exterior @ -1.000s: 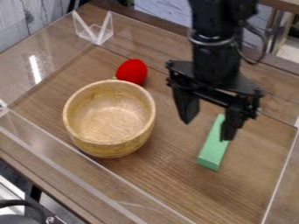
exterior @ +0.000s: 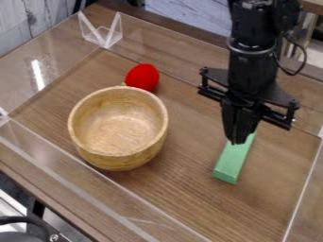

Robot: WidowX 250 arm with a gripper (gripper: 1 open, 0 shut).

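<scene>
The black robot gripper (exterior: 247, 113) hangs over the right of the table, above the upper end of a green bar (exterior: 231, 161) that lies lengthwise on the wood. The gripper appears shut, with nothing visible between its fingers. Its tip partly hides the bar's far end or sits just beyond it. A tan round bowl (exterior: 117, 128) stands left of centre, and a red round object (exterior: 143, 77) lies behind it.
A clear plastic V-shaped holder (exterior: 101, 26) sits at the back left. The wooden table (exterior: 151, 203) is clear at the front and along the left.
The gripper moved slightly right, uncovering more of the wood around the green bar. The other objects have not moved.
</scene>
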